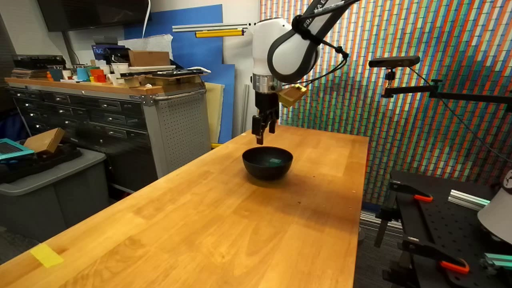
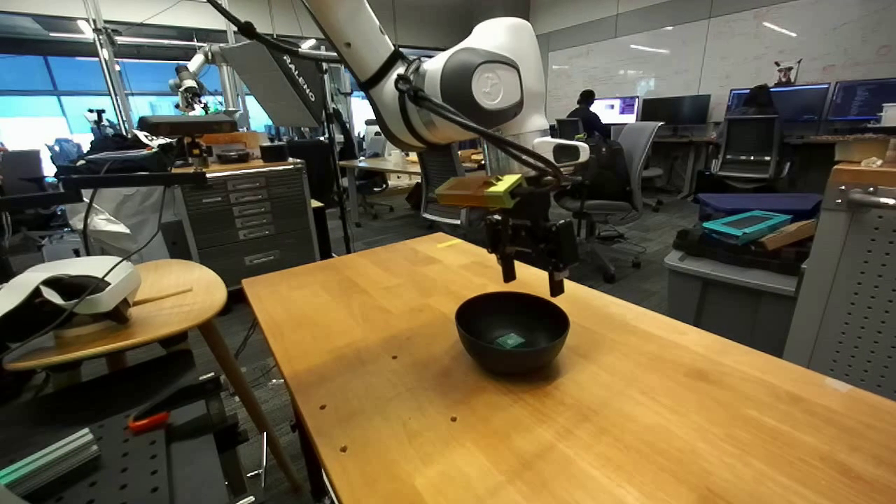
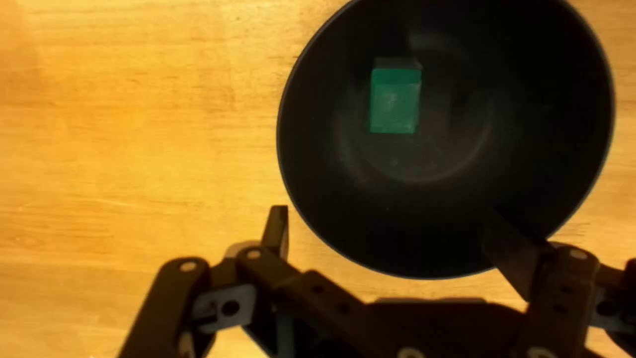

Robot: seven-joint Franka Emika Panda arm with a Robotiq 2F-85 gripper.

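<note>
A black bowl (image 1: 267,170) stands upright on the wooden table, and a small green block (image 3: 395,101) lies inside it on the bottom. In the second exterior view the block (image 2: 509,340) shows as a dull green patch within the bowl (image 2: 514,360). My gripper (image 1: 265,134) hangs above the bowl's rim, clear of it. Its fingers are spread wide, with nothing held between them, as the wrist view shows; there the gripper sits over the near side of the bowl (image 3: 429,238), apart from the block.
Around the bowl the wooden table (image 1: 201,225) is bare, apart from a strip of yellow tape (image 1: 46,255) at its edge. A camera on an arm (image 1: 394,61) stands beyond the table's right side.
</note>
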